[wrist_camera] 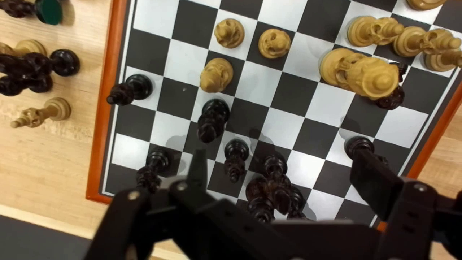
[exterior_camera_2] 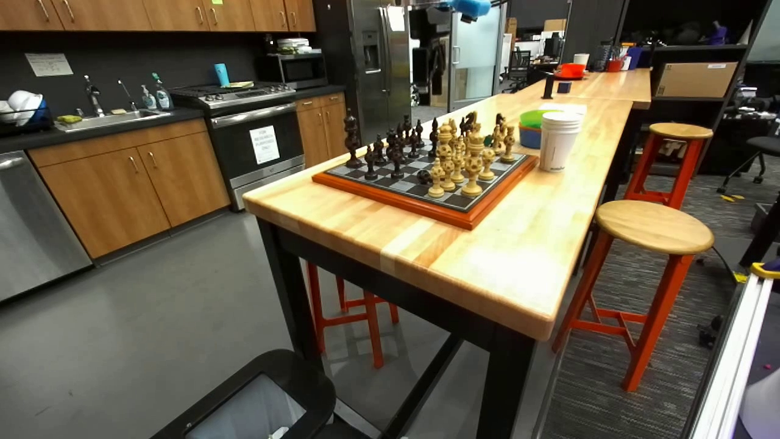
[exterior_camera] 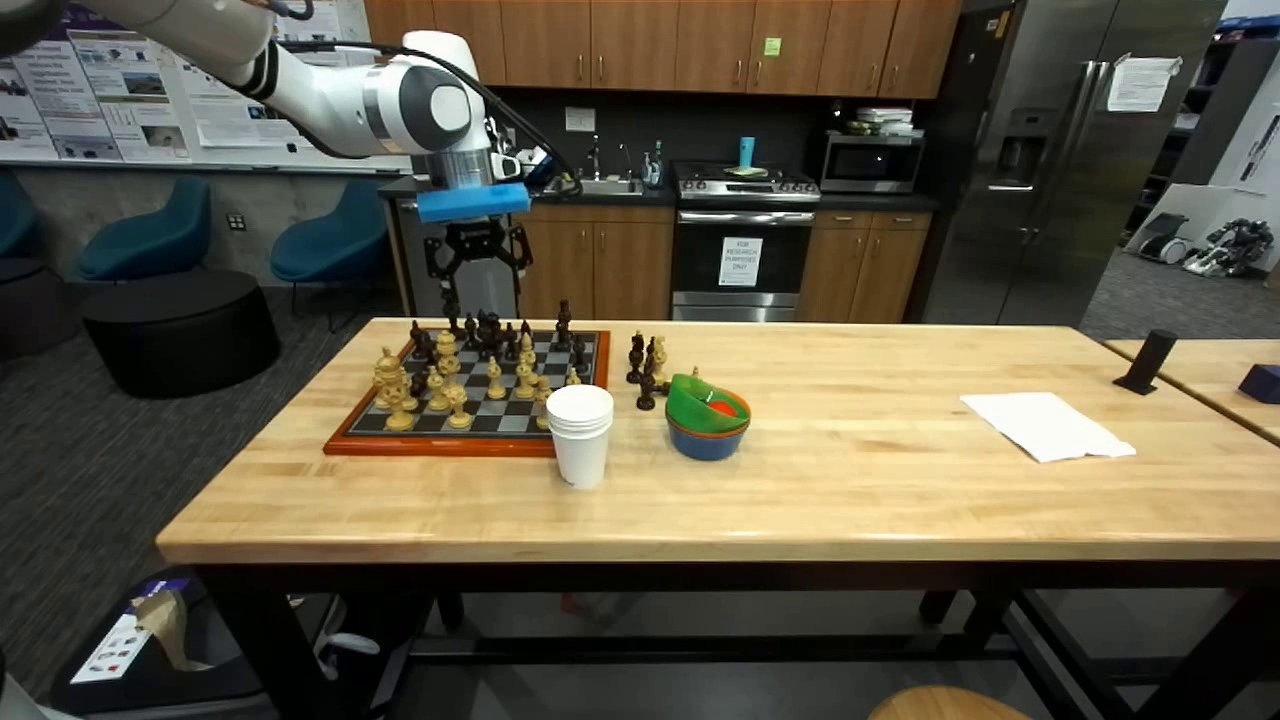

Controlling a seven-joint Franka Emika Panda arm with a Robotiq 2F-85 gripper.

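My gripper is open above the far side of the chessboard (wrist_camera: 317, 99), its two fingers wide apart and holding nothing. In exterior view 1 the gripper (exterior_camera: 482, 294) hangs over the board's back edge, clear of the pieces. Between and below the fingers the wrist view shows a cluster of dark pieces, among them a dark pawn (wrist_camera: 236, 160). A dark piece (wrist_camera: 359, 145) stands close to the right finger in that view. Light pieces, including a tall light piece (wrist_camera: 376, 78) and a light knight (wrist_camera: 216, 76), occupy the board's other half.
Captured pieces, such as a light pawn (wrist_camera: 45, 113), stand beside the board. White cups (exterior_camera: 581, 438) are stacked near the board's front corner, with nested bowls (exterior_camera: 705, 442) to their right. A white sheet (exterior_camera: 1046, 426) lies farther right, and much of the tabletop is free.
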